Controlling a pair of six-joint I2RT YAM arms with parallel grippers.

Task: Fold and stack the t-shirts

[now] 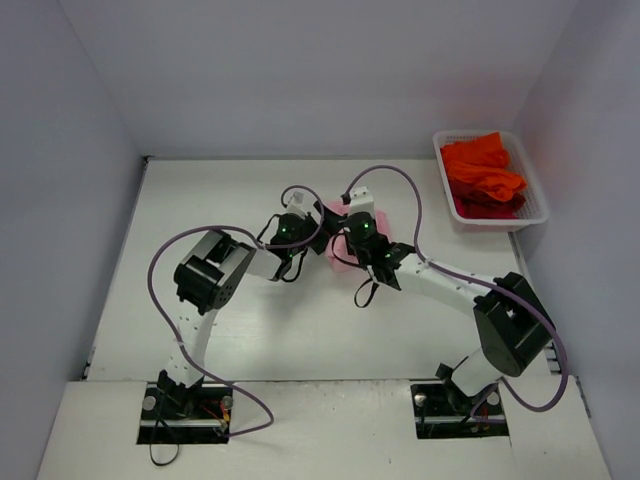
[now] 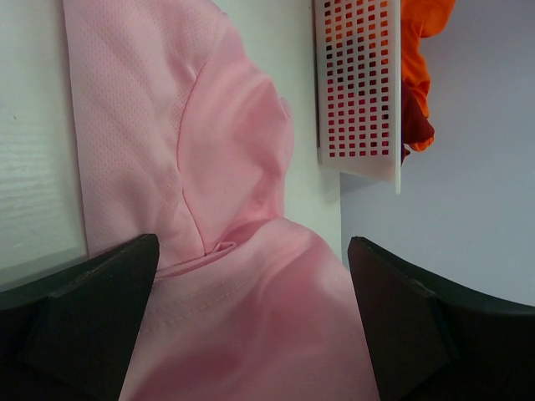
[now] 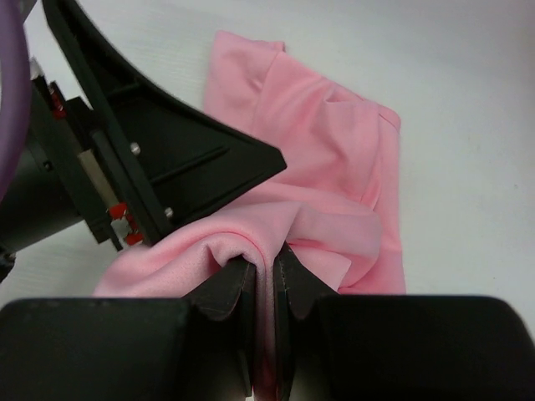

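Note:
A pink t-shirt [image 1: 402, 215] lies bunched and partly folded near the middle of the table, much of it covered by the arms in the top view. My right gripper is shut on a raised fold of it, which runs down between the fingers. From the left, my left gripper reaches in at the shirt with its fingers wide apart. Pink cloth [image 2: 242, 309] fills the gap between its fingers without being pinched. One left finger [image 3: 196, 163] shows close over the shirt in the right wrist view.
A white basket [image 1: 492, 222] with orange and dark red cloth [image 1: 485, 170] stands at the back right. Bare table [image 1: 170, 200] stretches out on the left and in front. The two gripper tips are very close together.

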